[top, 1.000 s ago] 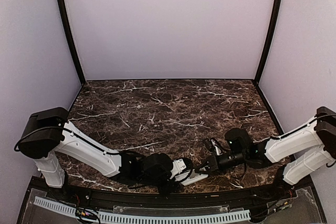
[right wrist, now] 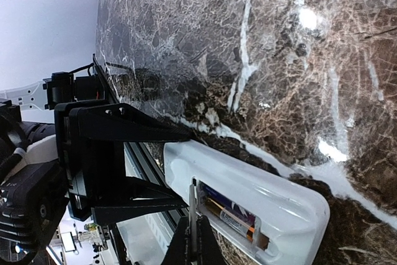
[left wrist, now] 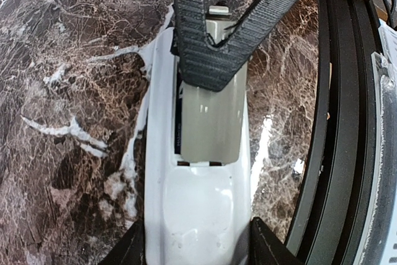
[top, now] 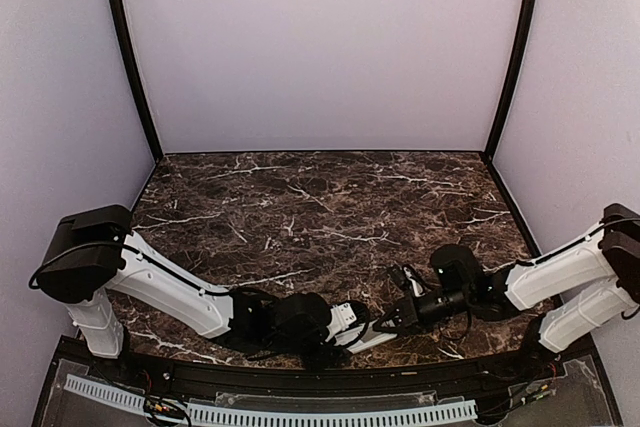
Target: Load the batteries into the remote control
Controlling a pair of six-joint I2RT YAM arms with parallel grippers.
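The white remote control (right wrist: 298, 206) is held just above the marble table by my left gripper, its battery compartment facing up. In the right wrist view a purple battery (right wrist: 232, 203) and an orange-brown battery (right wrist: 228, 218) sit side by side in it. My left gripper is shut on the remote's end, one finger against each long side. My right gripper is shut on a thin grey battery cover (right wrist: 193, 206), seen edge-on there. From the left wrist, the cover (left wrist: 214, 125) shows its flat face over the compartment, hiding most of it; whether it touches the remote cannot be told.
A dark rail (top: 300, 382) runs along the table's front edge, close to both grippers. The marble table (top: 330, 217) is bare behind the arms. Little space separates the two grippers.
My right gripper has shifted very slightly at the remote. The left arm and the remote show no clear movement.
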